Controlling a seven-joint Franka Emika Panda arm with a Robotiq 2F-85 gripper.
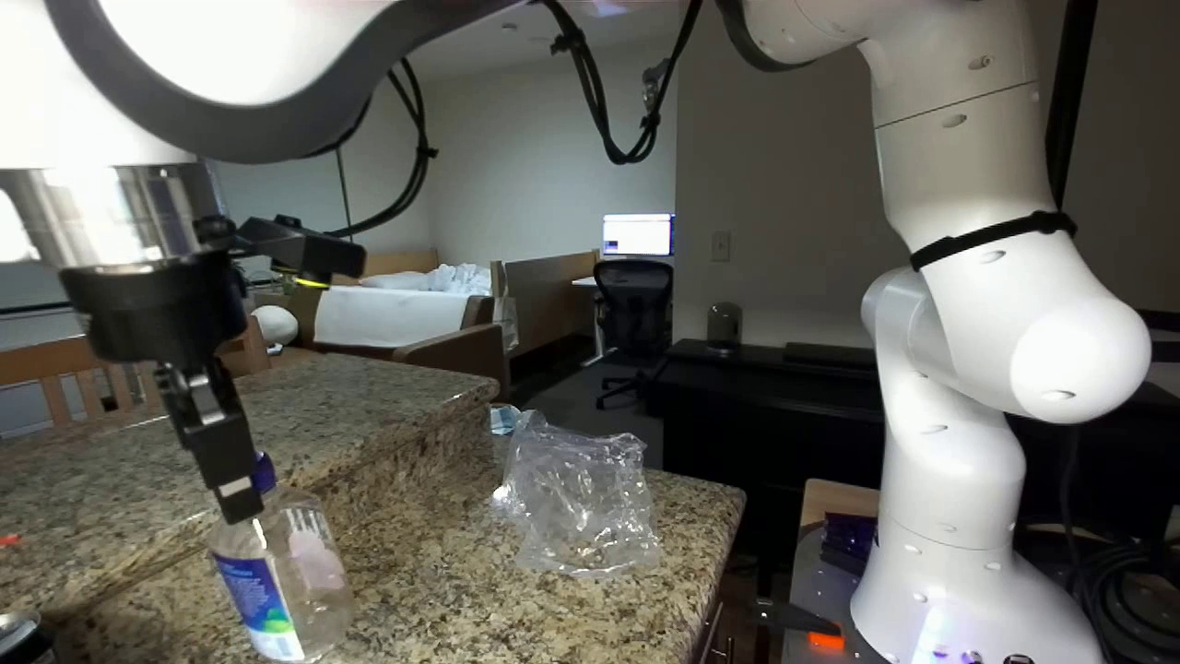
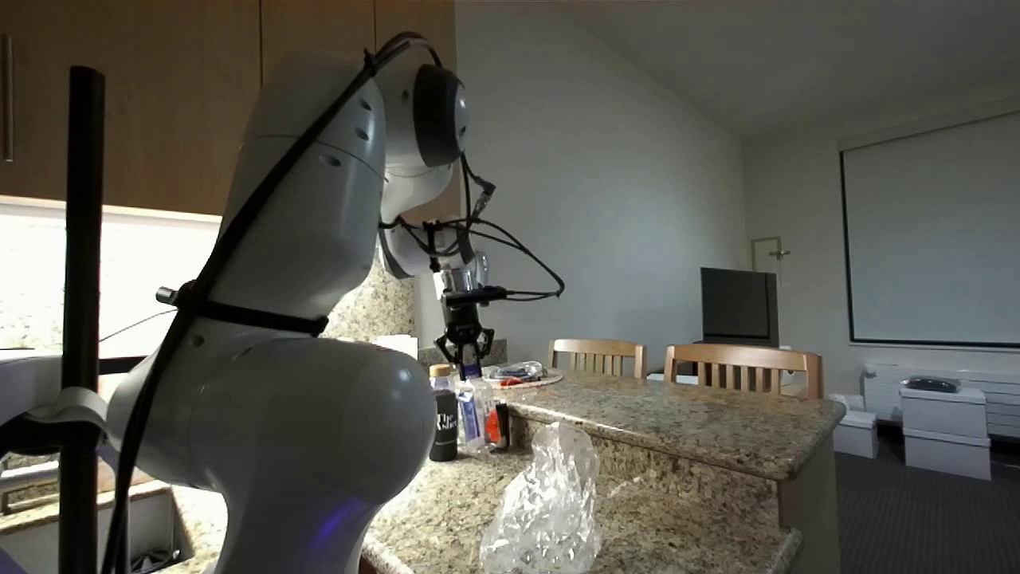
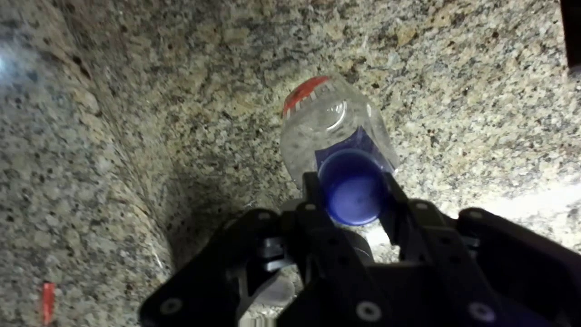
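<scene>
A clear plastic bottle with a blue and white label hangs tilted over the counter in exterior view 1. My gripper points down and is shut on its blue cap. From above, in the wrist view, the blue cap sits between the two fingers of my gripper, and part of the clear bottle body with a red patch shows beyond it. In exterior view 2 my gripper is above the bottle, beside a dark bottle.
A crumpled clear plastic bag lies on the lower granite counter. A raised granite ledge runs along one side. At the lower left of exterior view 1 stands a can. Bare counter lies between bottle and bag.
</scene>
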